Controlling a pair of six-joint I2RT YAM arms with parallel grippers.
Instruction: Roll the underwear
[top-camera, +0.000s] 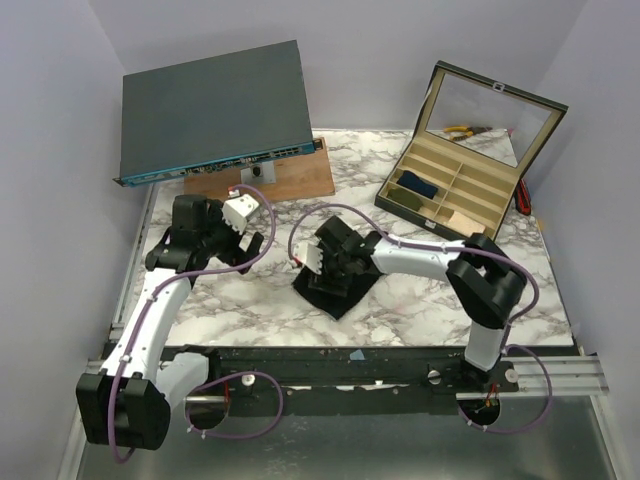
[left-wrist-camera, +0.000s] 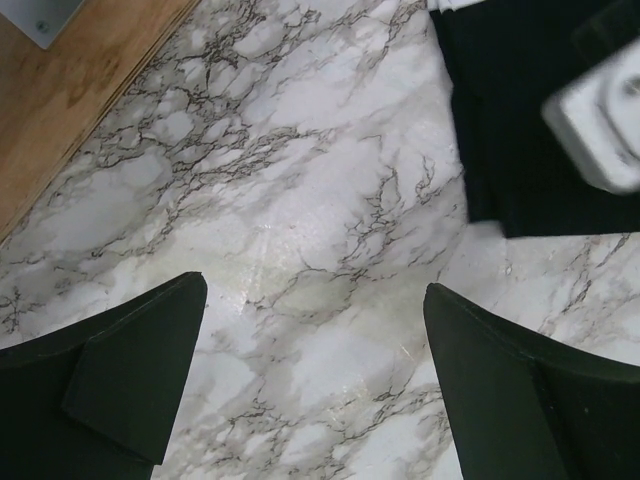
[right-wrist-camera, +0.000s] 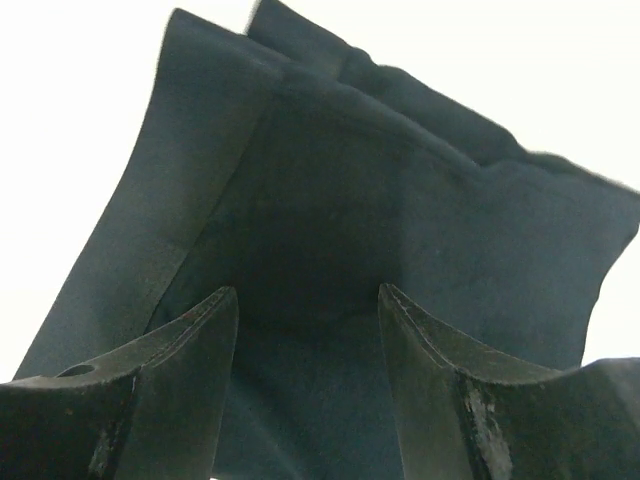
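Observation:
The black underwear (top-camera: 340, 300) lies spread on the marble table at the centre, and fills much of the right wrist view (right-wrist-camera: 410, 180) with folded layers along its upper edge. My right gripper is over the cloth, its fingers part open with fabric beneath and between them; whether it grips any is unclear. My left gripper stands open over bare marble left of the underwear, nothing between its fingers. Part of the cloth is hidden under the right arm in the top view.
An open compartment box (top-camera: 460, 195) with folded cloths sits at back right. A network switch on a wooden stand (top-camera: 300, 175) is at back left. The table front left is clear.

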